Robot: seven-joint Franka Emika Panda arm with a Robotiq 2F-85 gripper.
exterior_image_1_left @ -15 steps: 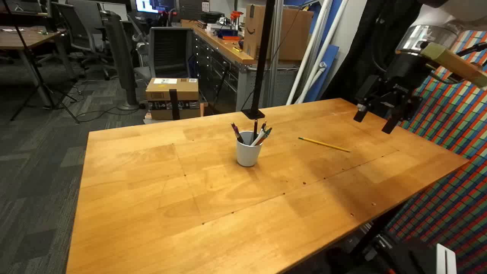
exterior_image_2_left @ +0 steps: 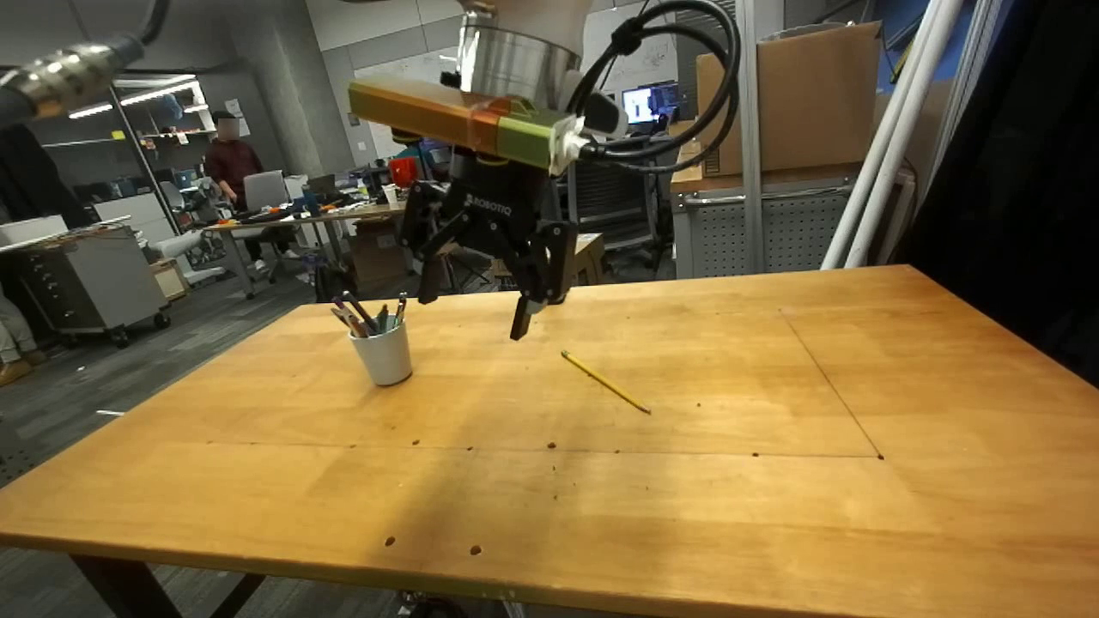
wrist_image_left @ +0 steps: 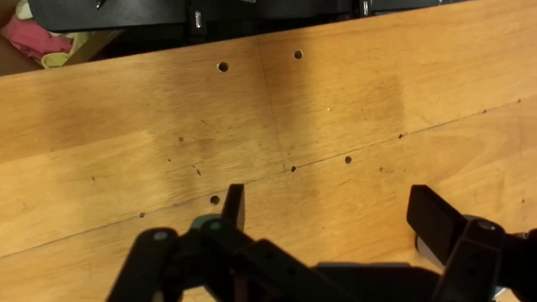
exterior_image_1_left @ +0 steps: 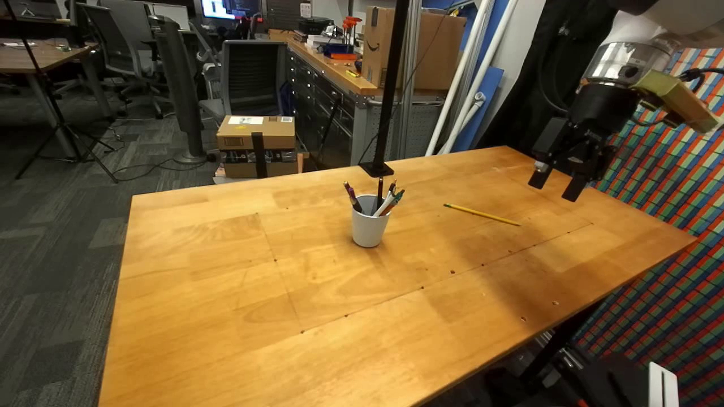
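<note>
My gripper (exterior_image_1_left: 556, 183) hangs open above the right part of the table, nothing between its fingers. Exterior view 2 has the gripper (exterior_image_2_left: 475, 309) in front of the far edge, its fingers spread apart and pointing down. A yellow pencil (exterior_image_1_left: 482, 215) lies by itself on the wood, apart from the gripper. Upright to the pencil's left stands a white cup (exterior_image_1_left: 368, 228) holding several pens; the same cup (exterior_image_2_left: 383, 355) shows left of the gripper. In the wrist view the open gripper has only bare wood between its fingers, and no pencil is visible there.
Most of the wooden table (exterior_image_1_left: 224, 291) is bare. A black post (exterior_image_1_left: 387, 102) rises at its far edge, behind the cup. In the wrist view, a pale object (wrist_image_left: 426, 253) is mostly hidden behind the right finger; I cannot tell what it is.
The gripper has turned a little and come slightly lower in exterior view 1. The pencil and the cup have stayed in place.
</note>
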